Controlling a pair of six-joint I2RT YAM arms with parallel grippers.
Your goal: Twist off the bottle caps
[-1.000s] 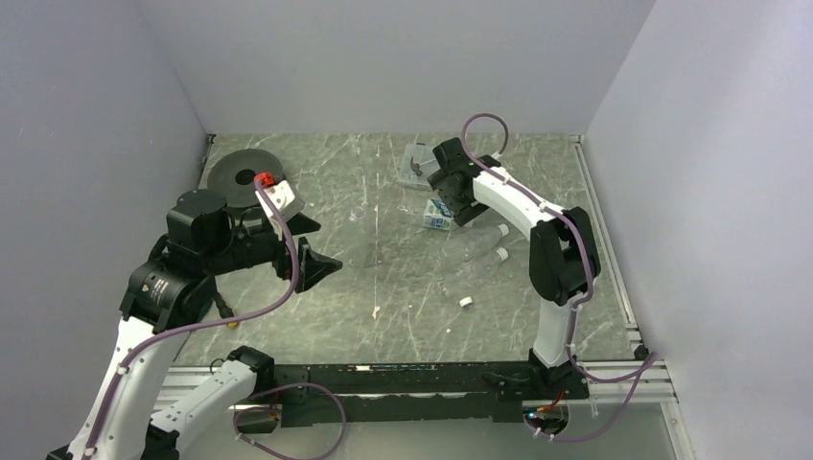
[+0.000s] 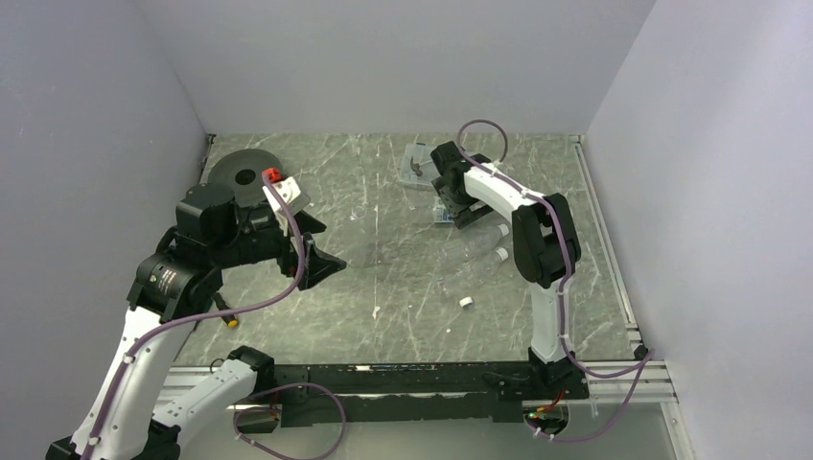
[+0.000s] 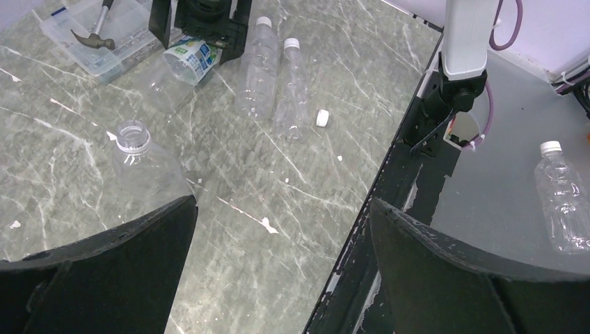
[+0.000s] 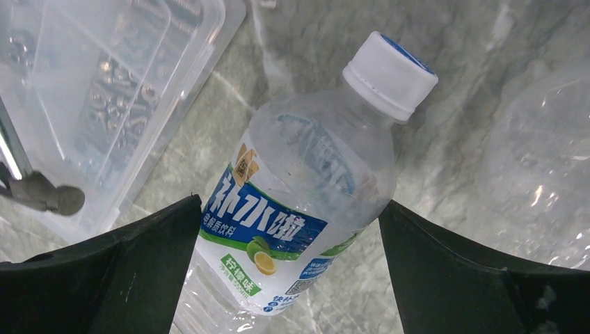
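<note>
A labelled bottle point(image 4: 278, 209) with its white cap point(image 4: 391, 75) on lies tilted across the right wrist view. My right gripper point(image 2: 449, 203) is over it, open, with a finger on either side of the label; whether they touch it I cannot tell. Two clear capped bottles, one point(image 3: 259, 73) beside the other point(image 3: 292, 94), lie to the right of it. An uncapped clear bottle point(image 3: 149, 170) lies at the left, its mouth bare. My left gripper point(image 2: 336, 245) hangs open near that bottle, nothing between its fingers. A loose white cap point(image 3: 322, 117) rests on the table.
A clear plastic box point(image 4: 132, 125) with a hammer in it stands beside the labelled bottle. At the back left is a dark round disc point(image 2: 230, 171). Another capped bottle point(image 3: 560, 198) lies beyond the table edge. The table's front middle is mostly clear.
My right gripper has shifted over the labelled bottle, covering more of its label, as the right elbow swung left. The left arm moved slightly right.
</note>
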